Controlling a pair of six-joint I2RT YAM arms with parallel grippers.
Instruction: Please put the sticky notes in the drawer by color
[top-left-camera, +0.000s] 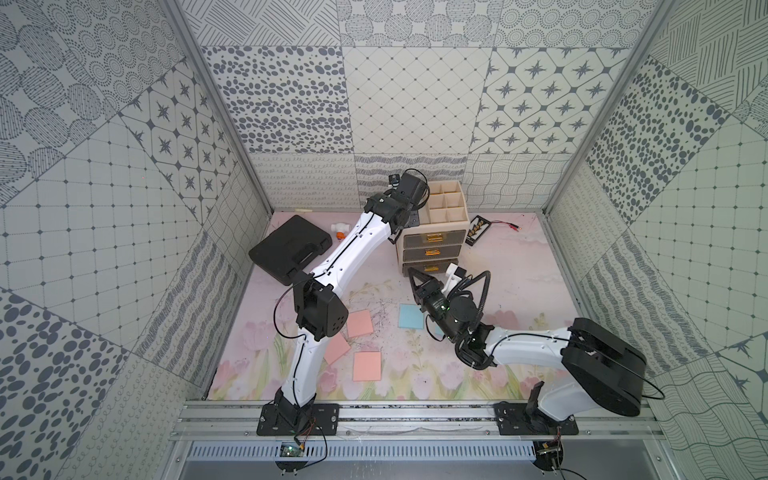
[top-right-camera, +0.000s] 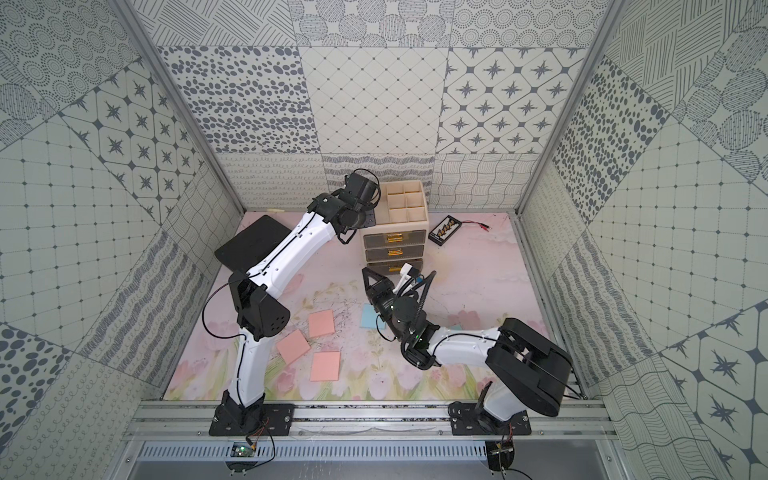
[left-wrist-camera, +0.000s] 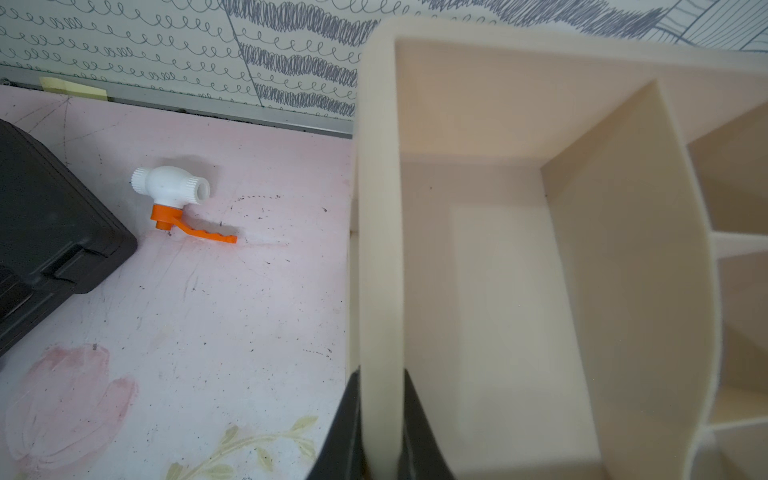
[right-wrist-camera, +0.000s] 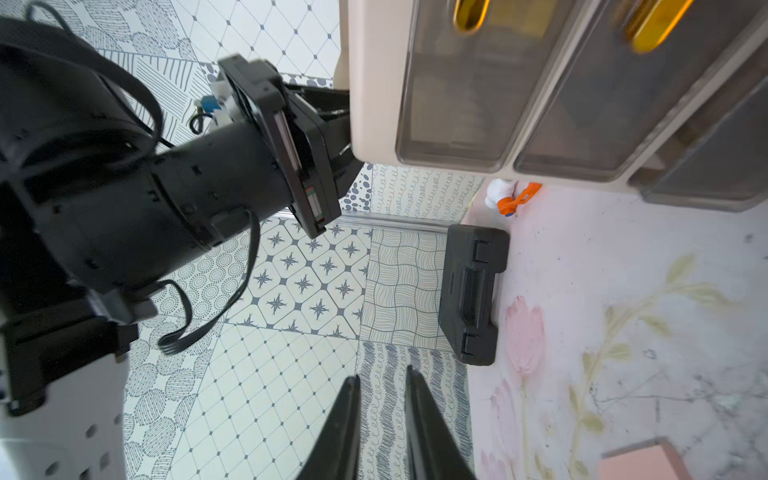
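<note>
My left gripper is shut on the left wall of the beige drawer unit (left-wrist-camera: 379, 240), one finger on each side. The unit (top-left-camera: 412, 233) stands at the back middle, its open-topped compartments above three grey drawers with gold handles. In the right wrist view the lowest drawer (right-wrist-camera: 712, 156) seems to sit a little forward of the others. My right gripper is partly open and empty, in front of the unit. Three pink sticky notes (top-right-camera: 325, 366) lie on the table; a blue note (top-left-camera: 410, 317) lies near the right gripper, and another blue patch (top-right-camera: 456, 327) peeks out behind the right arm.
A black case (top-left-camera: 289, 248) lies at the left, with a white-and-orange valve (left-wrist-camera: 169, 188) between it and the unit. A small black box with a cable (top-left-camera: 477, 230) is right of the unit. The table's right side is mostly clear.
</note>
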